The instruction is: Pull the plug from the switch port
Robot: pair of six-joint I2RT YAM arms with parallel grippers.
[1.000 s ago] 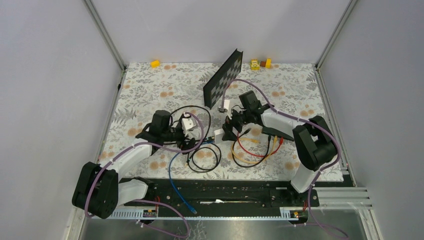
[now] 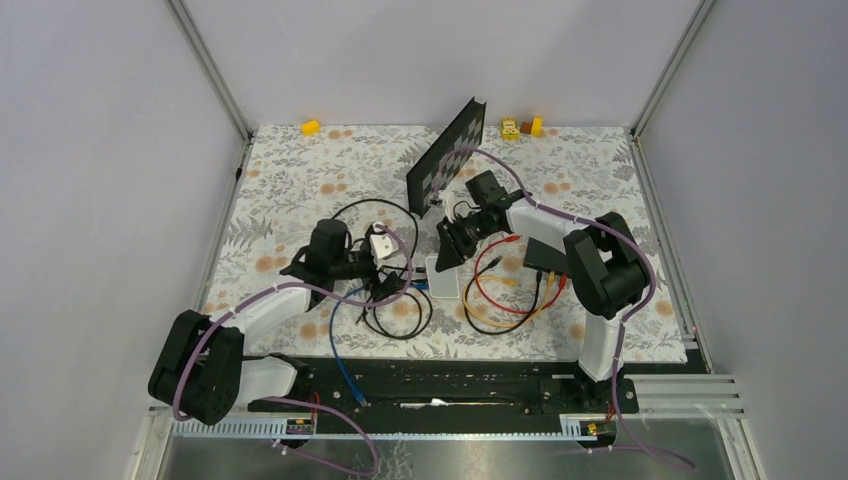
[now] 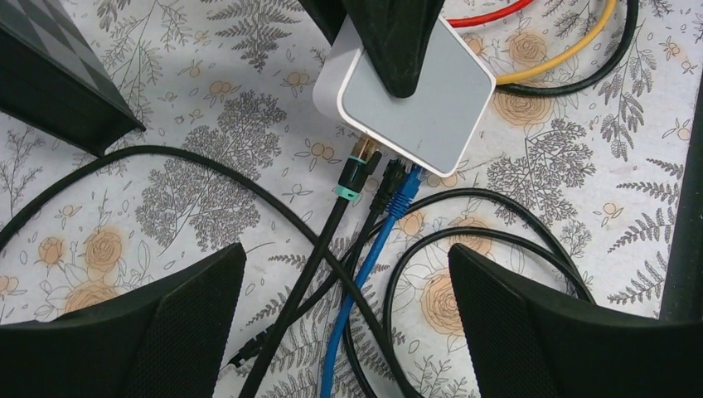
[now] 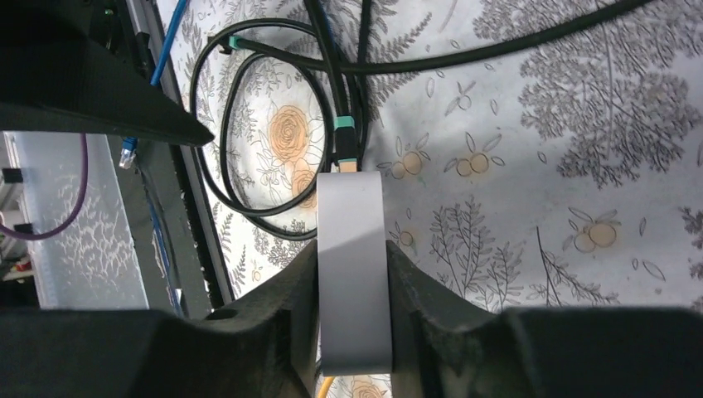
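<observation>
My right gripper is shut on the white switch box (image 3: 414, 99), holding it a little tilted. From the box's near face, in the left wrist view, run a black plug with teal bands (image 3: 358, 170), a second black plug (image 3: 390, 186) and a blue plug (image 3: 404, 191). My left gripper (image 2: 388, 280) stands open facing these plugs, its two fingers low in the left wrist view with cables between and below them, holding none.
A checkered board (image 2: 446, 158) stands behind. A dark flat device (image 2: 545, 258) and red, yellow and black cables lie to the right. Small yellow blocks (image 2: 509, 129) sit at the back edge.
My right gripper has moved toward the back and slightly left with the box, and more of the box shows from above. The left arm has shifted slightly.
</observation>
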